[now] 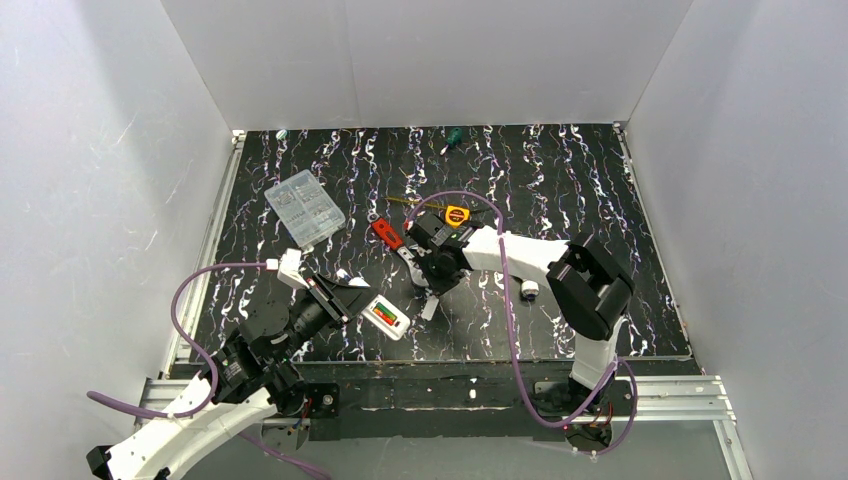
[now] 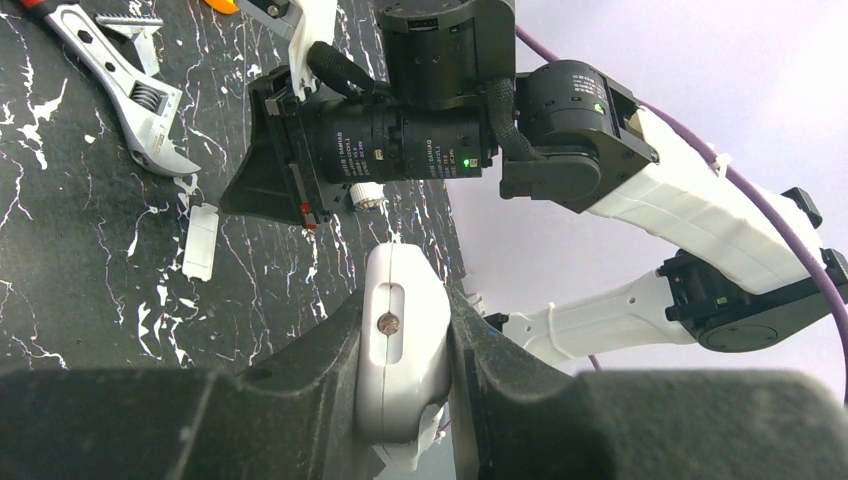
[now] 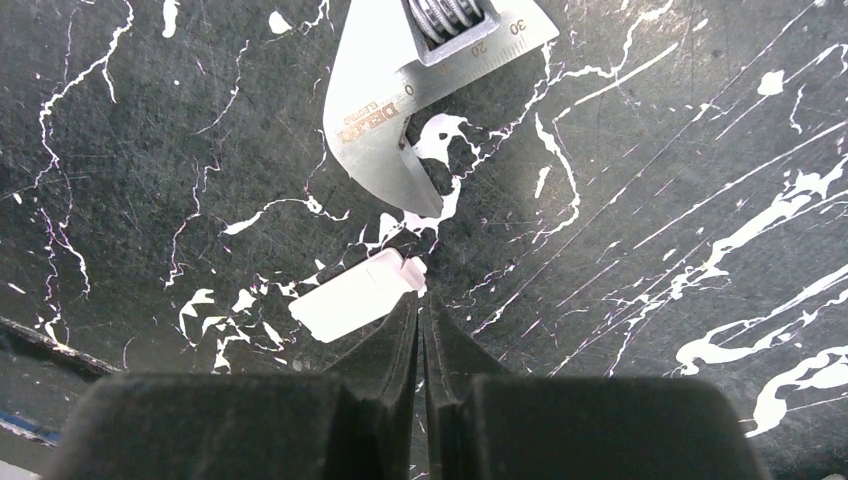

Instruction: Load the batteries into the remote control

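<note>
My left gripper is shut on the white remote control (image 1: pixel 396 327), holding it above the table's front part. From above, its compartment lies open, with green and orange batteries (image 1: pixel 385 314) inside. In the left wrist view only the remote's end with a screw faces me, so the compartment is hidden. A white battery cover (image 3: pixel 352 298) lies flat on the table, its small tab towards my right gripper. That gripper is shut, its fingertips close over the tab end. Nothing shows between them, and whether they touch the cover is unclear.
An adjustable wrench (image 1: pixel 386 233) with a red handle lies just behind the cover. Farther back are a tape measure (image 1: pixel 457 215), a clear parts box (image 1: pixel 306 208) and a green screwdriver (image 1: pixel 454 137). Bare table surrounds the cover's front side.
</note>
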